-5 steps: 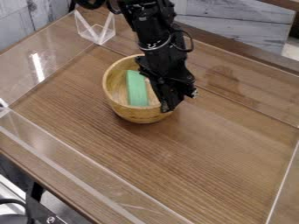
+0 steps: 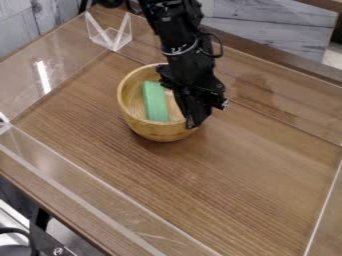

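Note:
A wooden bowl [image 2: 163,128] sits on the wooden table [image 2: 174,200], left of centre toward the back. A green object [image 2: 154,100] lies inside it along the left side. The black gripper [image 2: 195,112] reaches down from the top over the right part of the bowl, at or inside its rim. Its fingers are dark and overlap one another, so I cannot tell whether they are open or shut, or whether anything is between them.
Clear plastic pieces stand at the back left [image 2: 110,28] and at the left edge. A black cable lies at the lower left corner. The right and front of the table are clear.
The gripper and bowl look almost the same as a second ago, with at most a very slight shift.

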